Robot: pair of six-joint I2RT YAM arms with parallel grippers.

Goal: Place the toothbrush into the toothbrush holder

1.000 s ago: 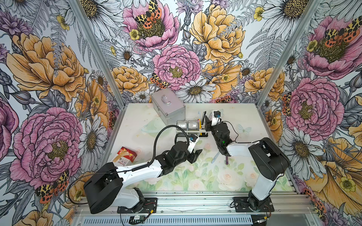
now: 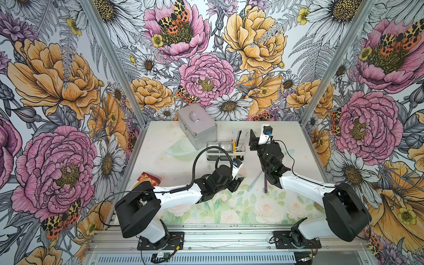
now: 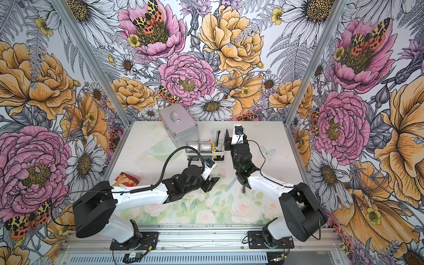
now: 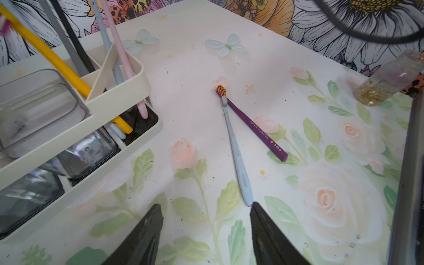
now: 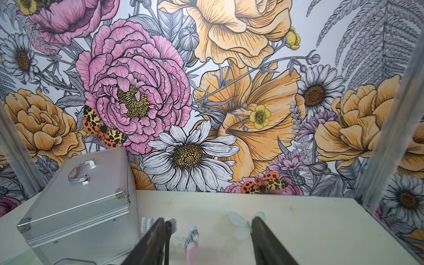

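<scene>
A white holder [image 4: 118,105] with several toothbrushes upright stands at mid table. Right of it lie two loose toothbrushes, one light blue [image 4: 238,163] and one purple [image 4: 260,132], their heads touching. My left gripper [image 2: 229,178] is low in front of the holder and open, both loose brushes beyond its fingertips in the left wrist view. My right gripper is raised by the holder's right side, open, with brush heads visible beyond and between its fingertips.
A silver case [image 2: 196,128] sits at the back left. A red packet [image 2: 148,178] lies at the left edge, partly behind the left arm. A small glass bottle [image 4: 384,79] shows in the left wrist view.
My left gripper has moved rightward across the table's front part. My right gripper has moved right and up, with its elbow swinging out to the right.
</scene>
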